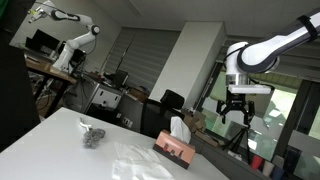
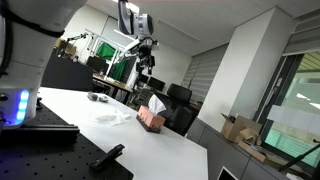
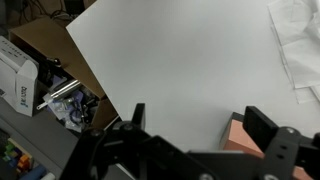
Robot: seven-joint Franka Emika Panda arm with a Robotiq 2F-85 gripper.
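Note:
In exterior view 1 my gripper (image 1: 236, 115) hangs high at the right, well above the table and the tissue box. Its two fingers stand wide apart in the wrist view, open (image 3: 195, 112), with nothing between them. A brownish-pink tissue box (image 1: 175, 150), a white tissue sticking up from its top, stands on the white table. Part of that box (image 3: 238, 138) shows below the right finger in the wrist view. Flat white tissue sheets (image 1: 138, 162) lie beside the box. Farther left sits a small grey crumpled-looking object (image 1: 93, 138); what it is, I cannot tell.
The white table (image 2: 175, 150) has bare room in front of the box. A dark chair (image 2: 181, 98) stands behind. Beyond the table edge, the wrist view shows an open cardboard box (image 3: 70, 55) with clutter. Cardboard boxes (image 2: 240, 130) stand at the right.

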